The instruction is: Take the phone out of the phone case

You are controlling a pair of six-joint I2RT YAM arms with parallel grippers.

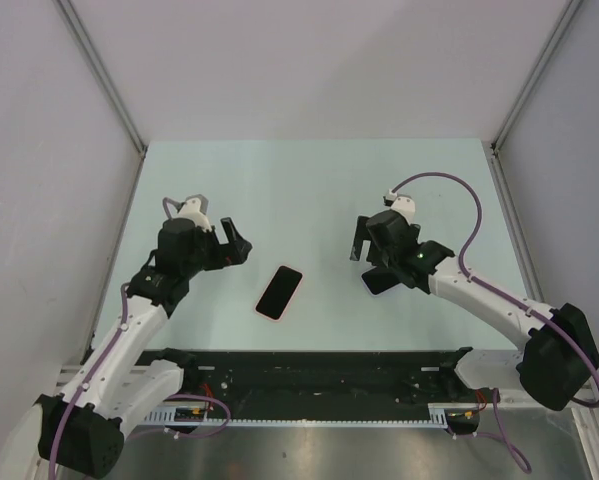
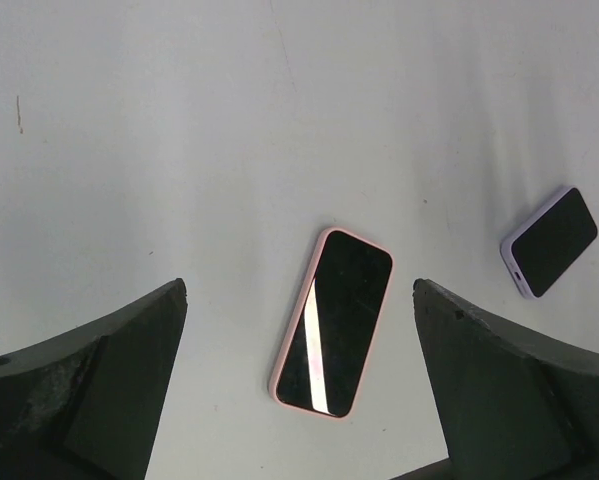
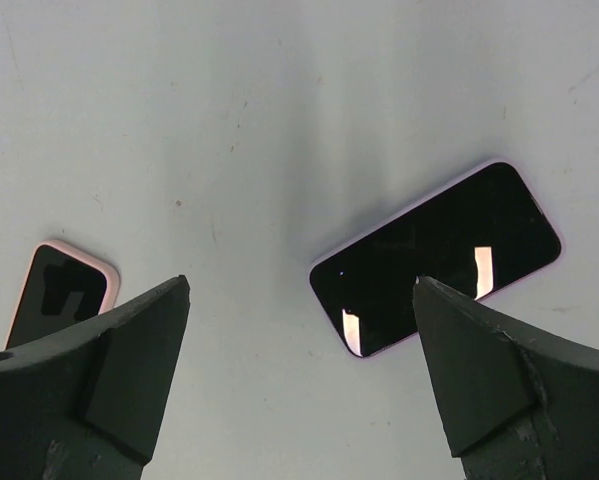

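Observation:
Near the middle of the table lies a dark-screened phone with a pink rim (image 1: 279,292), screen up. In the left wrist view this pink-rimmed phone (image 2: 341,305) lies between and beyond the fingers, touched by neither. A second dark-screened phone with a pale lilac rim (image 1: 381,279) rests to the right, partly hidden by the right arm; it shows whole but for a corner as the lilac-rimmed phone (image 3: 419,260) in the right wrist view. My left gripper (image 1: 231,244) is open above the table, left of the pink one. Over the table's right half, my right gripper (image 1: 359,240) hangs open and empty.
The white table (image 1: 279,190) is otherwise bare, with wide free room at the back and between the arms. A dark strip (image 1: 309,375) runs along its front edge. Purple cables (image 1: 476,210) loop along the arms.

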